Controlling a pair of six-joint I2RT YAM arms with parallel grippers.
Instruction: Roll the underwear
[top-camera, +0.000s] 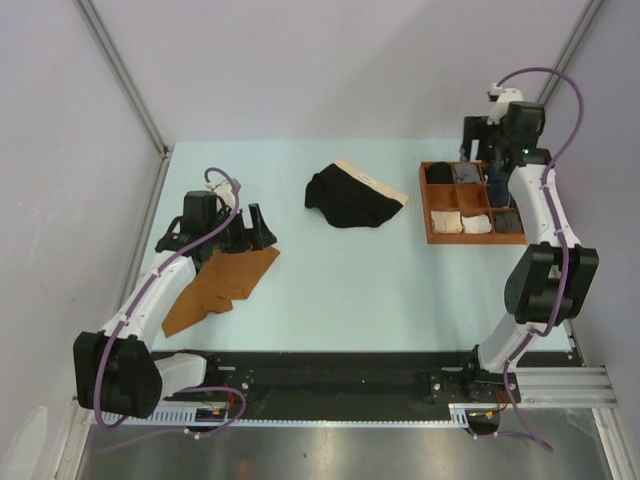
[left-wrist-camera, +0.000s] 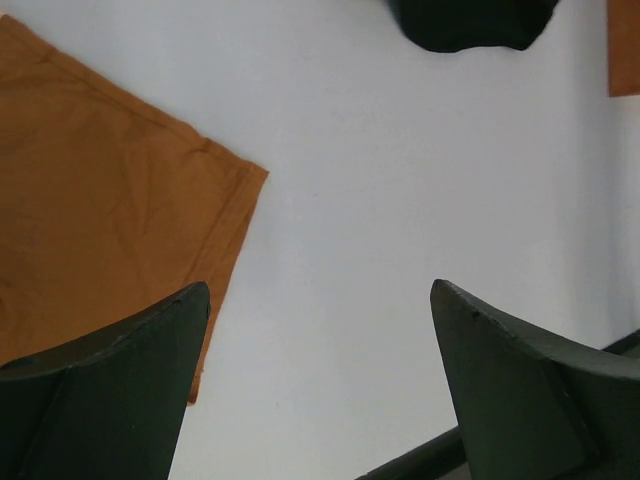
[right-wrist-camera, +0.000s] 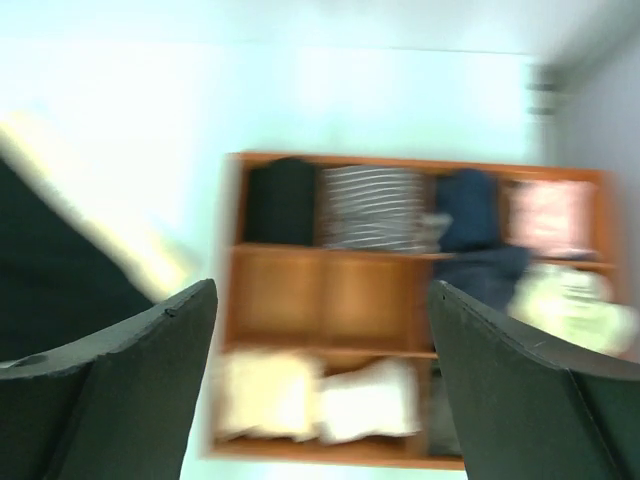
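An orange-brown garment (top-camera: 205, 295) lies flat on the table's left side; my open left gripper (top-camera: 260, 230) hangs over its right part, nothing between its fingers. Black underwear with a cream waistband (top-camera: 350, 200) lies at the back middle. A wooden sorter (top-camera: 458, 240) at the back right holds folded dark, grey and light items, with some empty compartments. My right gripper (top-camera: 476, 140) is open above it; in the blurred right wrist view the sorter (right-wrist-camera: 276, 295) sits beneath the fingers.
The middle and front of the white table (top-camera: 350, 290) are clear. Walls border the table on left, right and back.
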